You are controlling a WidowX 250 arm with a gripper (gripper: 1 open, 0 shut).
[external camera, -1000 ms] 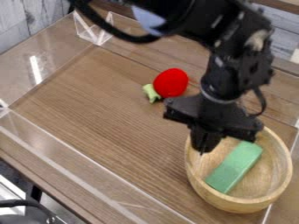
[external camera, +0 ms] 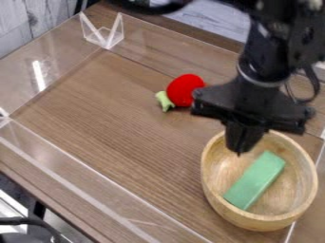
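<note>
My gripper, dark grey, points down over the left rim of a wooden bowl at the lower right; it looks shut, with nothing visible between its fingers. A green block lies in the bowl. A red round object with a small green piece beside it rests on the wooden table, up and left of my gripper.
A clear wire-like holder stands at the back left. The middle and left of the table are clear. A raised edge runs along the left side, with a dark cable at the bottom left.
My gripper has moved right and slightly up in the view, uncovering more of the table around the red object. The bowl and block show in the same place.
</note>
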